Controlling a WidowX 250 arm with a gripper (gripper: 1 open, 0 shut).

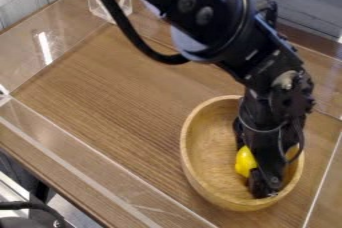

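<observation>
A round wooden bowl point(207, 162) sits at the lower right of the table. A yellow object point(245, 160) lies inside it, partly hidden by the black gripper point(257, 172), which reaches down into the bowl over it. Whether the fingers are closed on the yellow object is hard to tell.
The wooden table point(107, 112) is clear across the middle and left. A small clear bracket point(107, 2) stands at the back left. A grey wall rises at the back, and a dark cable lies at the lower left.
</observation>
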